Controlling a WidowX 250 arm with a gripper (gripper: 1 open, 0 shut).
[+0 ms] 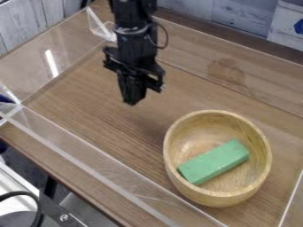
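My black gripper [133, 87] is over the bare wooden surface in the upper middle of the camera view, up and left of a round beige bowl [260, 169]. It looks shut, with nothing visible between its fingers. A green oblong block [213, 161] lies tilted diagonally inside the bowl.
The wooden table [83, 124] is clear through the middle. Clear plastic-like edging [10, 111] runs along the left side, black cables lie at the bottom left, and pale walls stand at the back right.
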